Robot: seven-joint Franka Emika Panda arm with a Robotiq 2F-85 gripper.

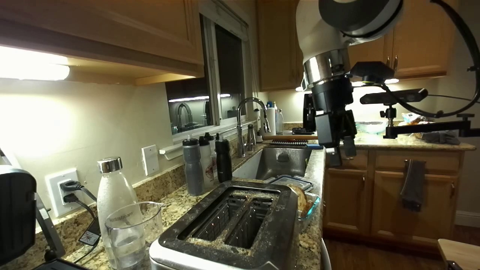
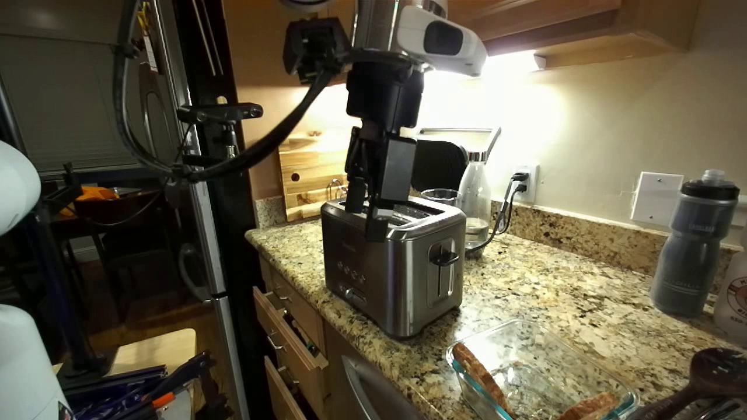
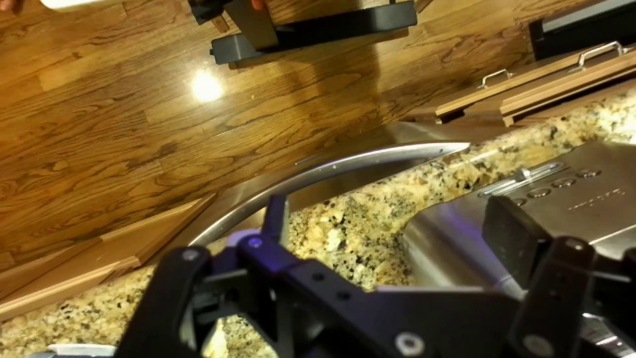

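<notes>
My gripper (image 1: 342,150) hangs in the air near the counter's front edge, higher than the toaster. Its two fingers stand wide apart in the wrist view, one finger (image 3: 276,221) over the counter edge and the other finger (image 3: 514,238) in front of the toaster's steel side; the fingers are open and empty. The steel two-slot toaster (image 2: 378,273) stands on the counter, and both its slots look empty from above. Beside it sits a glass container (image 2: 522,329) holding slices of bread (image 2: 483,378).
A glass bottle (image 1: 117,193) and a measuring cup (image 1: 155,220) stand by the wall behind the toaster. Several drinking bottles (image 1: 193,166) line the wall toward the sink (image 1: 283,162). Two drawers (image 2: 290,329) jut out below the counter.
</notes>
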